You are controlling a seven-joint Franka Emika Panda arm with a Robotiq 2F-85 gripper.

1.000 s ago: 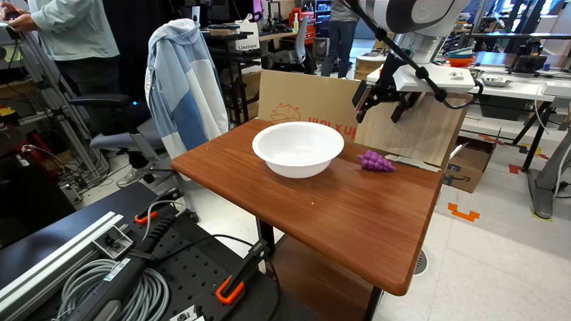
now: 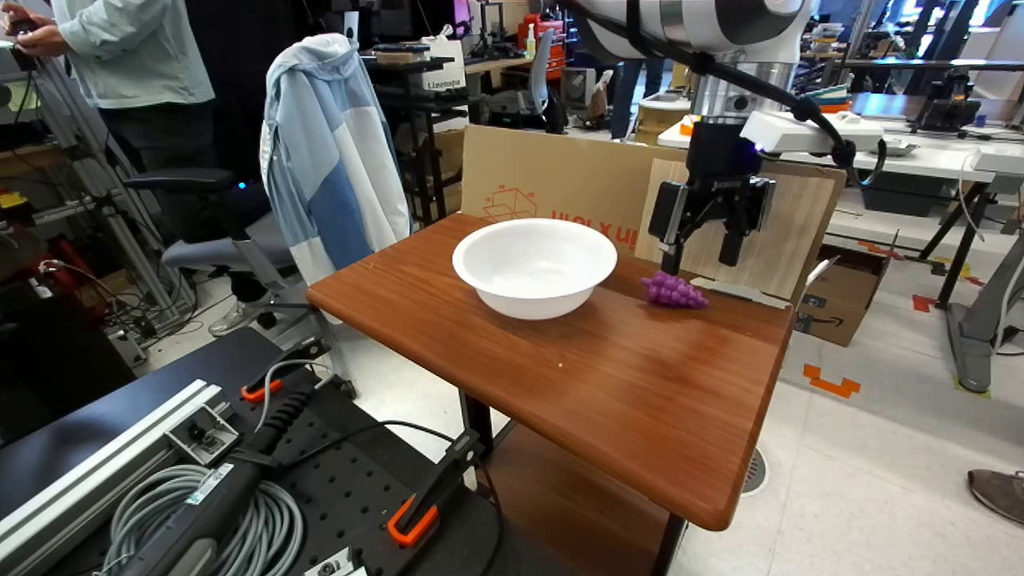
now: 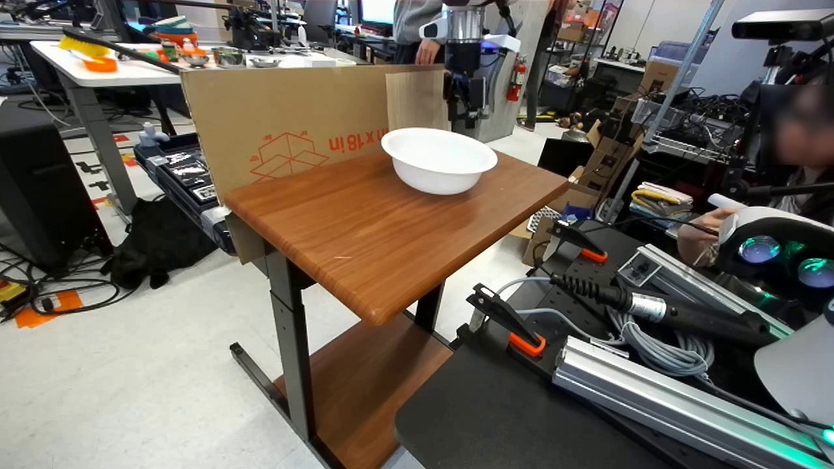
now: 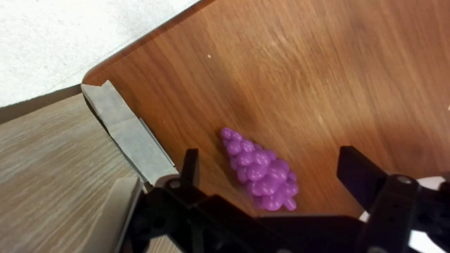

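Note:
A bunch of purple toy grapes (image 2: 676, 291) lies on the brown table, close to its back edge. Above the grapes hangs my gripper (image 2: 702, 258), fingers pointing down and spread wide, nothing between them. In the wrist view the grapes (image 4: 264, 173) appear in the gap between the two fingertips, lower down on the tabletop and untouched. A white bowl (image 2: 534, 264) stands upright to the left of the grapes in exterior view 1; its visible inside is empty. In exterior view 2 the bowl (image 3: 439, 161) is in front of the gripper (image 3: 468, 122), and the grapes are hidden.
An upright cardboard sheet (image 3: 289, 117) and a wood-grain panel (image 2: 782, 226) line the table's back edge, close behind the gripper. Tape (image 4: 135, 141) runs along the panel's foot. The table's front half (image 2: 614, 403) is bare.
My gripper has come down toward the grapes and turned from a slant to pointing straight down. The grapes and bowl have stayed in place.

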